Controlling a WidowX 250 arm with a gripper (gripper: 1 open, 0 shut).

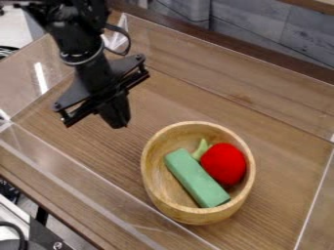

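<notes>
My black gripper (116,117) hangs over the wooden table at the upper left, apart from the bowl and shut, with nothing visible between its fingers. A wooden bowl (162,194) at the lower right holds a green block (194,179), a red round object (225,163) and a small light-green piece (202,147) partly tucked between them.
The table (222,78) is clear behind and to the right of the bowl, and left of it below the gripper. A grey wall (235,24) runs along the back. The table's left edge has cables beyond it at the lower left.
</notes>
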